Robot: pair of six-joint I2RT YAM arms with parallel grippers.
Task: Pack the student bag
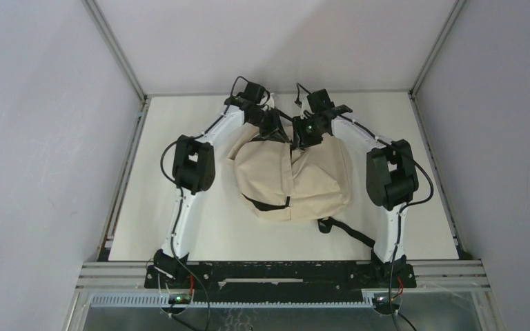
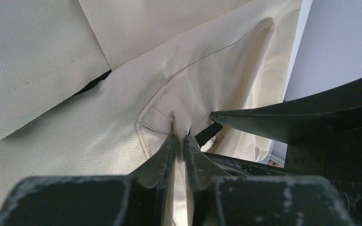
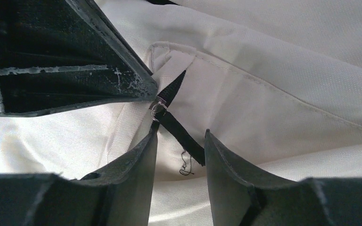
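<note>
The cream cloth bag point(image 1: 262, 169) lies flat on the white table. Both grippers meet over its upper edge. Fingertips of my left gripper stand close together at a raised fold of cream fabric; whether they grip it cannot be told. In the right wrist view a black zipper pull point(image 3: 181, 136) with a small metal ring lies on the bag. Part open, my right gripper has the pull's strip crossing the gap between its fingers, not clamped. The left gripper's dark finger touches or nearly touches the ring there.
A black strap point(image 1: 352, 232) trails from the bag's lower right toward the right arm's base. The white table point(image 1: 155, 186) is bare on either side of the bag. The two grippers are very close to each other.
</note>
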